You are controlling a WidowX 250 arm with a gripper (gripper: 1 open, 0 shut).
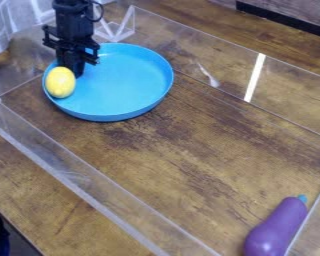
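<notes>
My black gripper reaches in from the top left to the back left of a round blue plate. A yellow oval object sits at the plate's left rim, just below the gripper. The fingertips are dark and small, so whether they touch the plate's rim or the yellow object is unclear, and so is the state of the fingers.
A purple eggplant lies at the bottom right. The wooden table is bare in the middle. Clear plastic walls run along the left and right sides.
</notes>
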